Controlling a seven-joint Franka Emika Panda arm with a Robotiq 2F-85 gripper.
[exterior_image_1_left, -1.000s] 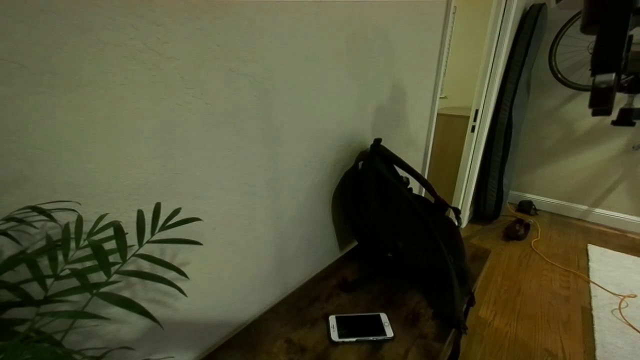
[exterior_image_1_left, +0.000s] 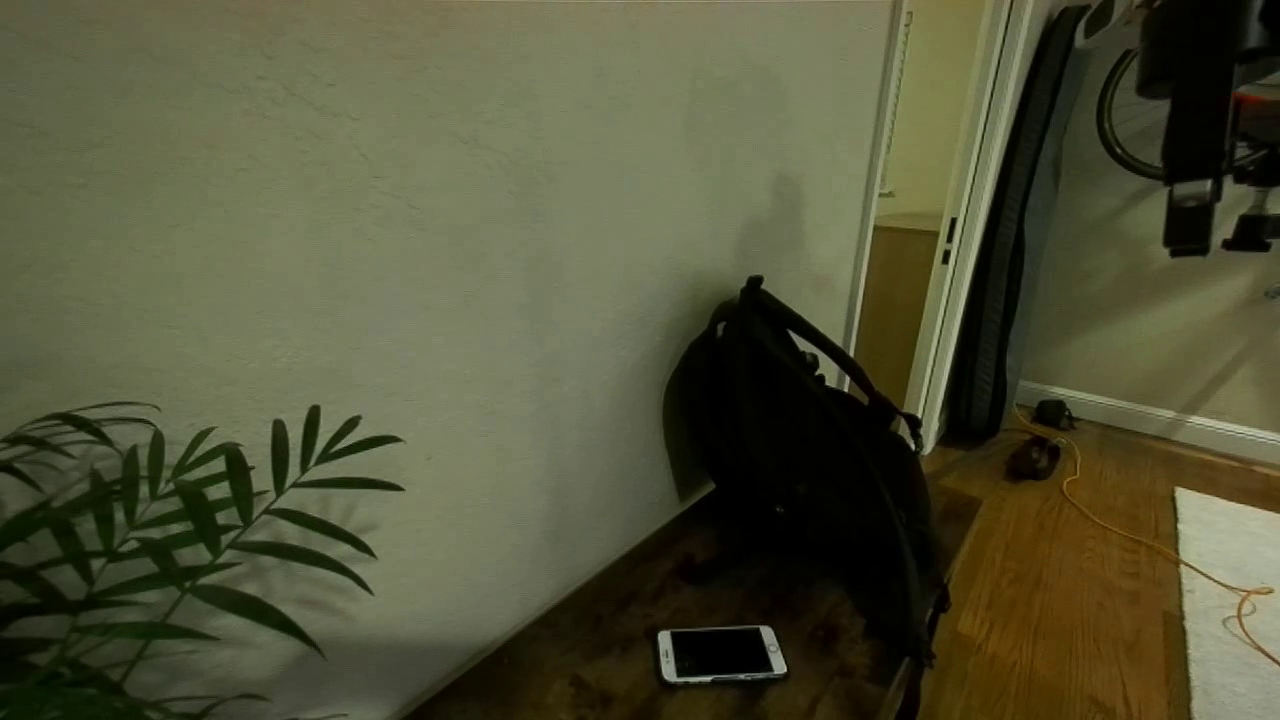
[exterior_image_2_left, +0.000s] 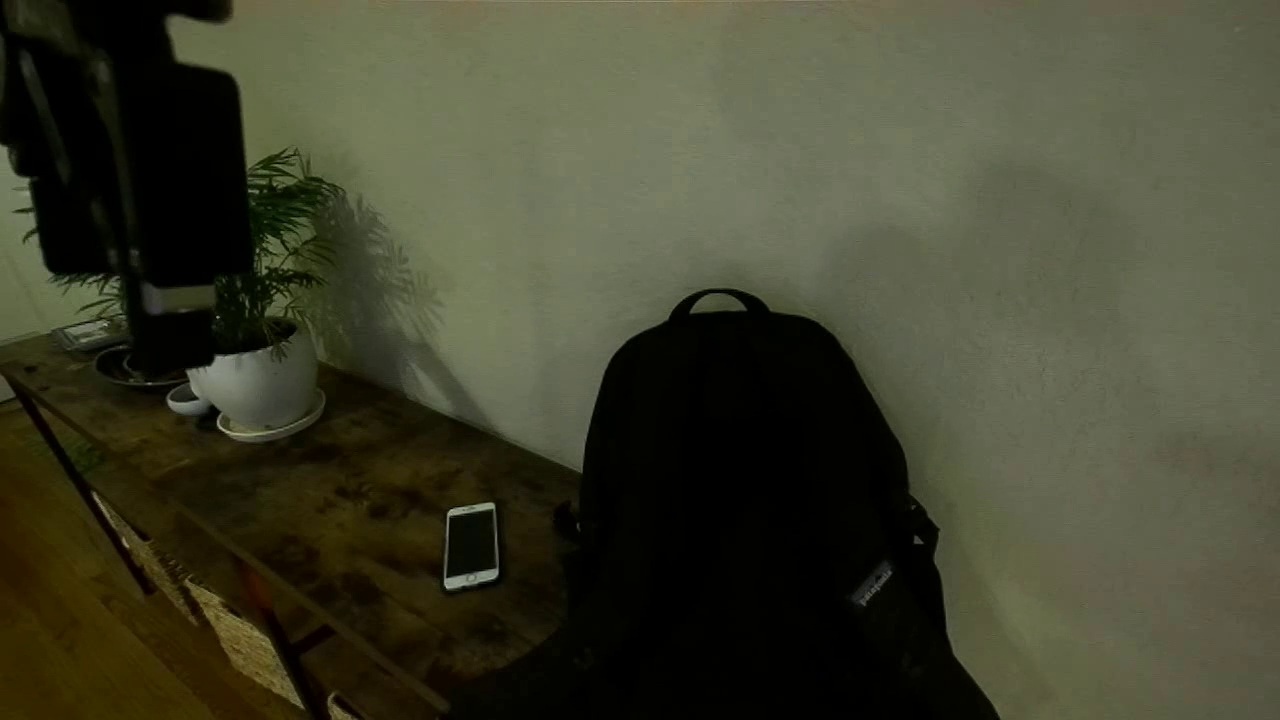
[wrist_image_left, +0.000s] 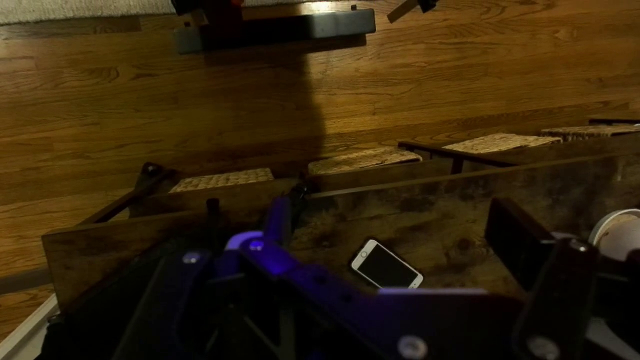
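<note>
A white-framed phone with a dark screen (exterior_image_1_left: 721, 655) lies flat on the dark wooden bench (exterior_image_2_left: 348, 504). Close by, a black backpack (exterior_image_2_left: 744, 504) leans against the wall. My gripper is open: its fingers stand wide apart in the wrist view, with the phone (wrist_image_left: 387, 266) visible below and between them. Exterior view 1 shows only part of the gripper at the top right, high and clear of the bench. In exterior view 2 its dark fingers (exterior_image_2_left: 180, 252) hang at the upper left, covering part of the plant.
A plant in a white pot (exterior_image_2_left: 266, 384) stands on the bench beyond the phone, beside a small white cup (exterior_image_2_left: 187, 400). Woven baskets (wrist_image_left: 363, 160) sit under the bench. Bare wooden floor (wrist_image_left: 150, 102) runs along its front, and an orange cable (exterior_image_1_left: 1122, 528) crosses it.
In exterior view 1 the gripper has shifted slightly left and down. The phone, backpack and plant have stayed where they were.
</note>
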